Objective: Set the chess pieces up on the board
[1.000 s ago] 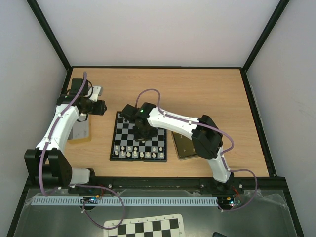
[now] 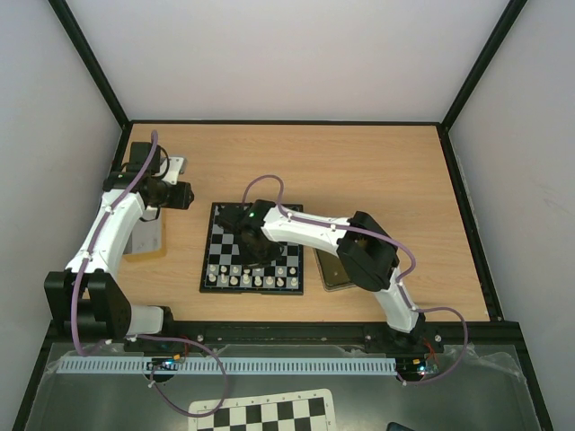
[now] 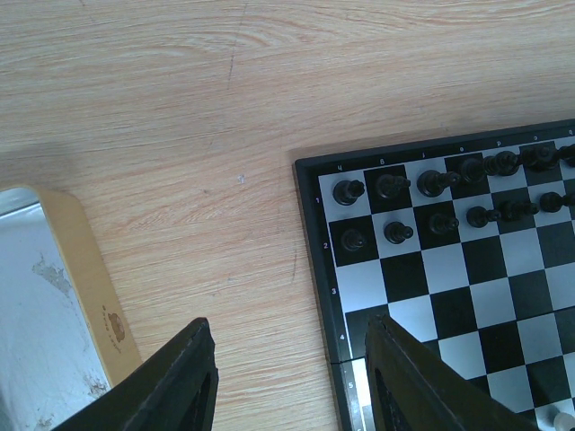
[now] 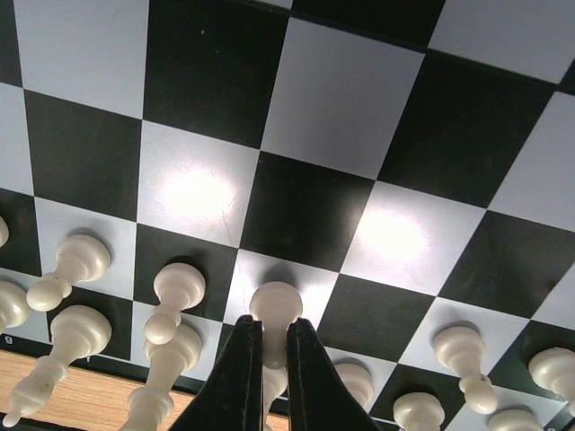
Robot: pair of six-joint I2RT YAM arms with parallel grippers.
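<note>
My right gripper is shut on a white pawn (image 4: 276,305), its base hanging low over or touching a white square of the pawn row; contact cannot be told. White pieces stand along the near edge of the chessboard (image 2: 217,235), among them a white pawn (image 4: 178,285) to the left and another pawn (image 4: 458,348) to the right. Black pieces, including a corner piece (image 3: 348,190), fill two rows at the far edge. Left of the board my left gripper stands open and empty.
A tan-rimmed tray (image 3: 94,287) lies at the left, partly under the left arm. At the board's right is a brownish tray (image 2: 333,268), overlapped by the right arm. The far tabletop (image 2: 350,166) is clear.
The right gripper has come toward the near edge. The left arm is still.
</note>
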